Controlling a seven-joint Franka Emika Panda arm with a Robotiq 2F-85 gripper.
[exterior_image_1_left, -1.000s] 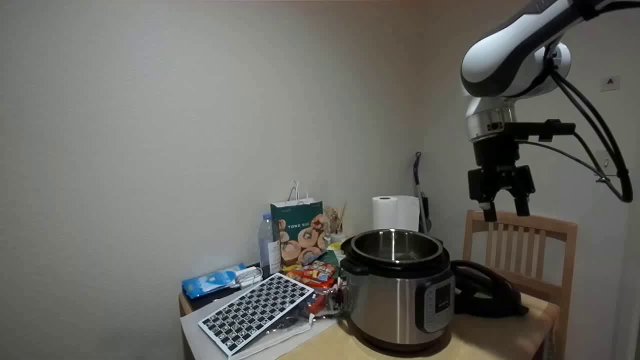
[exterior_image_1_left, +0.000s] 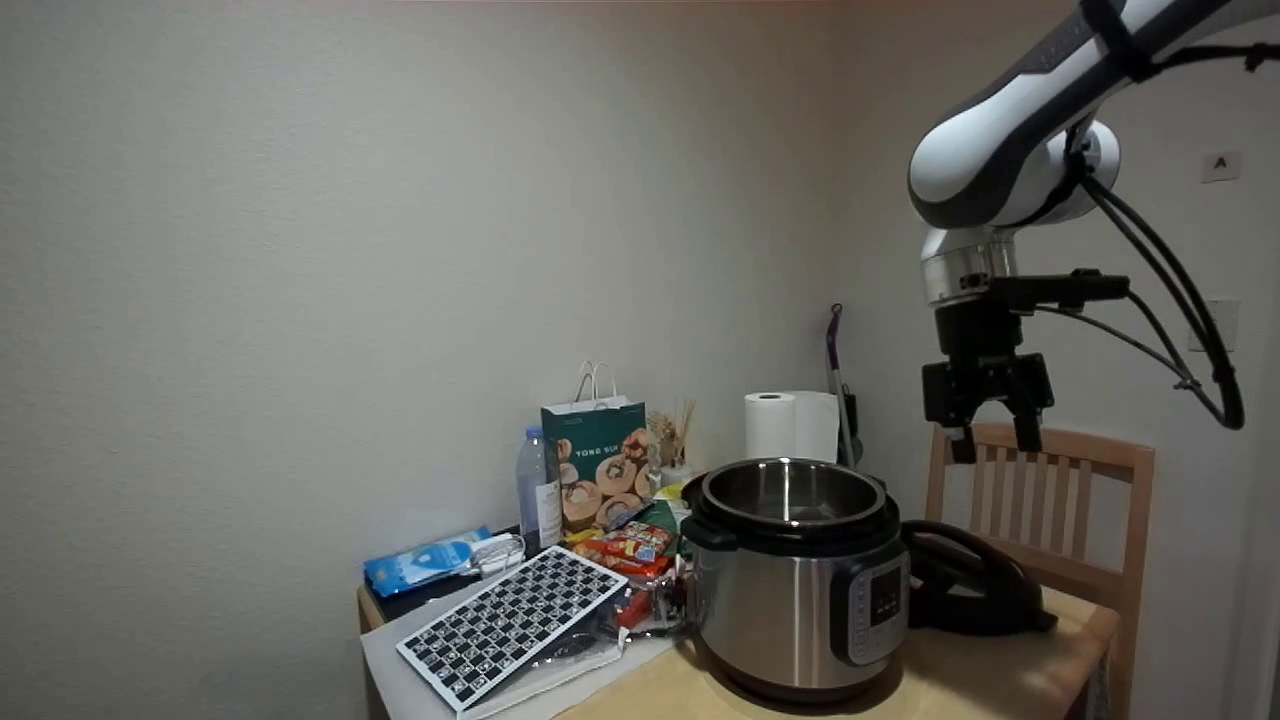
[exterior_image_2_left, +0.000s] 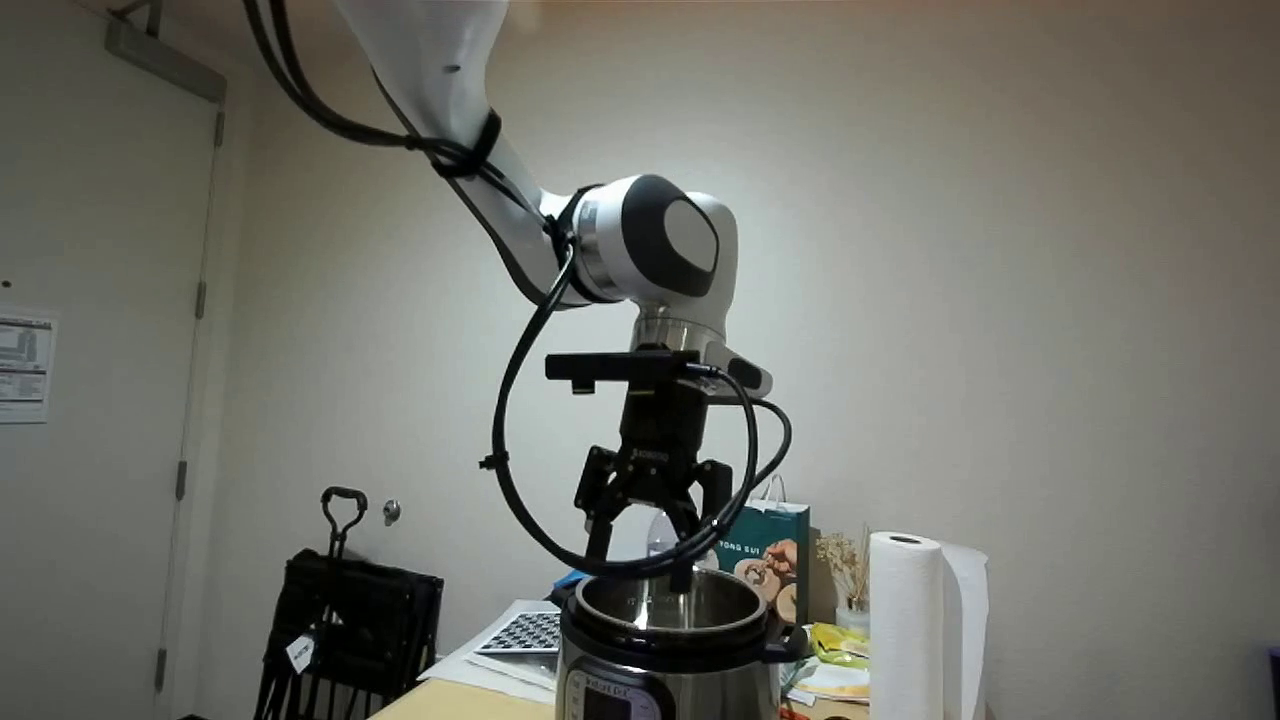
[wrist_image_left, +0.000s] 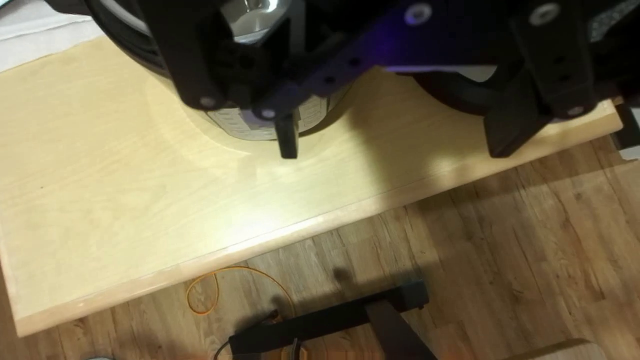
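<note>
My gripper (exterior_image_1_left: 996, 446) hangs in the air, fingers pointing down, above and to the right of the steel pressure cooker (exterior_image_1_left: 768, 612) in exterior view 1. It stands open; the wrist view shows its two fingertips wide apart with only the table and floor beneath them. The cooker has no lid on, and its inner pot (exterior_image_1_left: 792, 492) shows bare steel inside. On the table to its right lies the black lid (exterior_image_1_left: 978, 588). In the wrist view my gripper partly covers both the cooker (wrist_image_left: 246, 123) and the lid (wrist_image_left: 462, 93).
Left of the cooker are a checkered board (exterior_image_1_left: 513, 624), snack packets (exterior_image_1_left: 636, 546), a bottle (exterior_image_1_left: 537, 486) and a green paper bag (exterior_image_1_left: 600, 462). Paper towels (exterior_image_1_left: 770, 426) stand behind. A wooden chair (exterior_image_1_left: 1080, 462) is at the right. The table front (wrist_image_left: 150, 198) is clear.
The arm and gripper have moved a little to the left and lower in exterior view 1. The cooker, lid and other objects have stayed in place.
</note>
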